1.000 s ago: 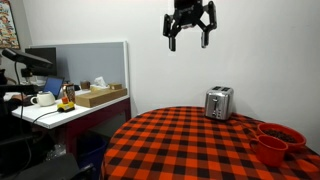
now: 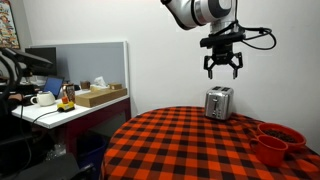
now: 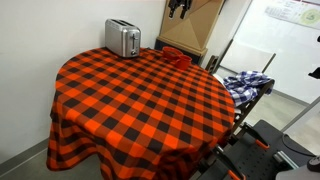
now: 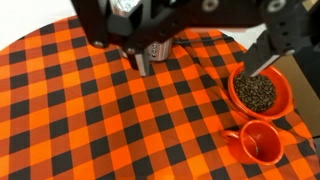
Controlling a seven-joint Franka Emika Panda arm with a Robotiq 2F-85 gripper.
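High above the far side of the table, my gripper (image 2: pixel 223 74) stands open, its two fingers apart and nothing between them. In exterior view 1 it hangs over the silver toaster (image 2: pixel 219 102), clear of it. To the toaster's right are a red bowl (image 2: pixel 296 144) and, in front of it, a red mug (image 2: pixel 268 151). From the wrist, dark coffee-like beans (image 4: pixel 255 92) show inside the red bowl (image 4: pixel 287 104), and the mug (image 4: pixel 256 142) looks empty. Part of the toaster (image 4: pixel 158 49) is hidden behind the gripper there.
A red and black checked cloth (image 3: pixel 140 95) covers the round table, bare across its middle and front. White wall stands behind. At the left, a side desk (image 2: pixel 70 113) carries a white mug (image 2: pixel 43 98), boxes (image 2: pixel 97 97) and a monitor.
My gripper has moved right and lower, from high above the table's middle to above the toaster. It stays open. The toaster, bowl and mug have not moved.
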